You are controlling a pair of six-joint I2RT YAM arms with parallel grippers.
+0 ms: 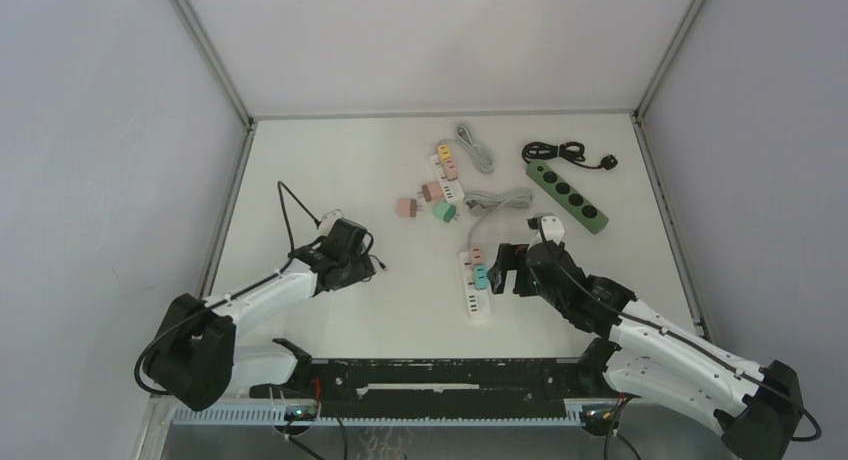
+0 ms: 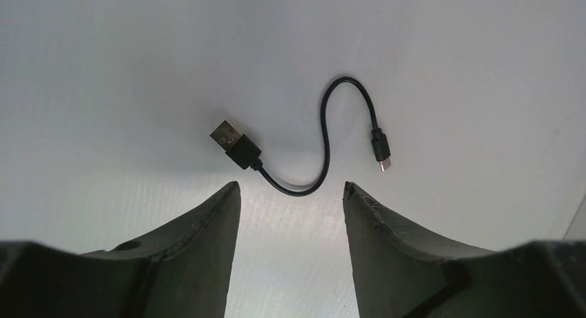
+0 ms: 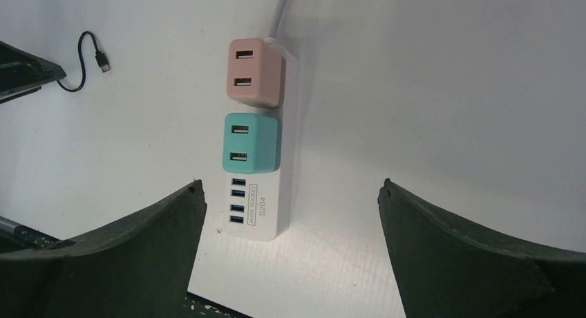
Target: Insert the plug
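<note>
A short black USB cable lies on the white table in the left wrist view, its USB-A plug (image 2: 242, 151) at left and its small plug (image 2: 381, 146) at right. My left gripper is over it, fingers apart with nothing between. In the right wrist view my right gripper stands open above a white power strip (image 3: 266, 218), which carries a pink adapter (image 3: 254, 90) and a teal adapter (image 3: 256, 147), each with two USB slots.
Loose pink plugs (image 1: 408, 208) and a green one (image 1: 443, 211) lie at the middle back. A second strip (image 1: 447, 188), coiled cords and a green socket strip (image 1: 566, 197) are behind them. The left half of the table is mostly clear.
</note>
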